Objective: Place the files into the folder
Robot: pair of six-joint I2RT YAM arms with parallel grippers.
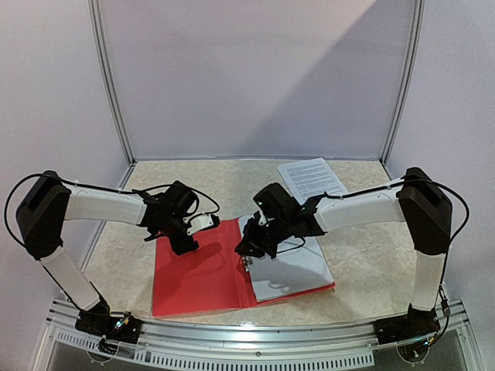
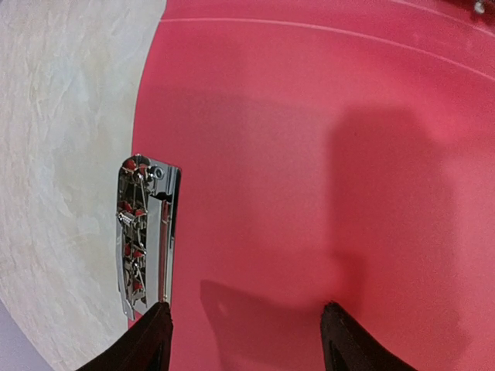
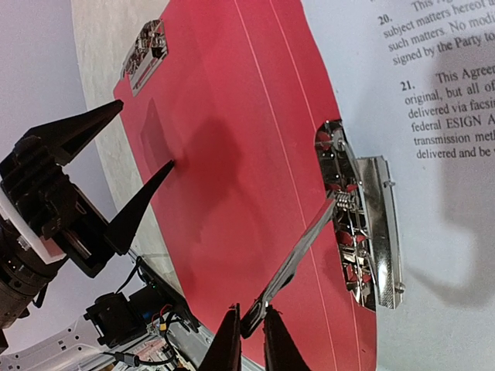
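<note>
The red folder [image 1: 193,280] lies open across the table, white sheets [image 1: 292,270] on its right half. Over the left half my left gripper stands open, nothing between its fingers; a small metal clip [image 2: 147,236] sits at the folder edge beside it. In the right wrist view, a larger metal clip [image 3: 380,232] lies along the left margin of the printed sheet [image 3: 456,85]. A thin lever [image 3: 298,251] sticks up from it. The lever's end reaches in between the close-set fingertips of my right gripper; whether they pinch it is unclear.
A separate printed stack [image 1: 312,179] lies on the table [image 1: 232,189] behind the folder, partly covered by my right arm. Only my right gripper hovers near the spine. Bare table shows at the far right and behind my left arm.
</note>
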